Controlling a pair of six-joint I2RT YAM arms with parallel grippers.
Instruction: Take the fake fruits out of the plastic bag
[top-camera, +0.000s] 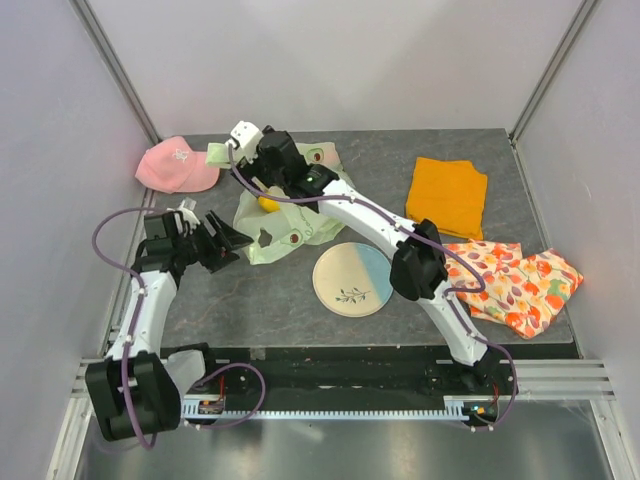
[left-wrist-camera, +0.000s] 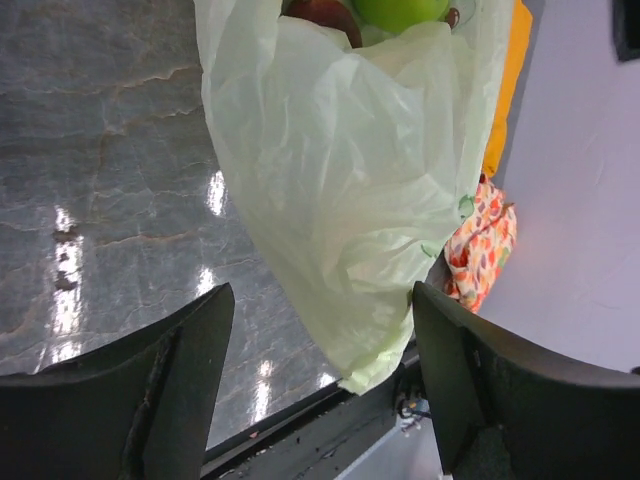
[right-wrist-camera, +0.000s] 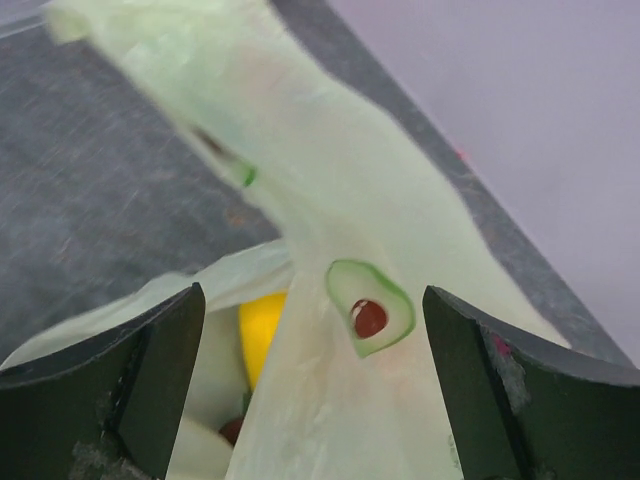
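A pale green plastic bag with avocado prints lies at the back centre. A yellow fruit shows inside it; the left wrist view also shows a green fruit and a dark red one. My left gripper is at the bag's front-left, its fingers apart on either side of a bag corner in the wrist view. My right gripper is open over the upper part of the bag, which lies below and between its fingers in the right wrist view.
A pink cap lies at back left. A two-tone plate sits at front centre. An orange cloth and floral cloth lie on the right.
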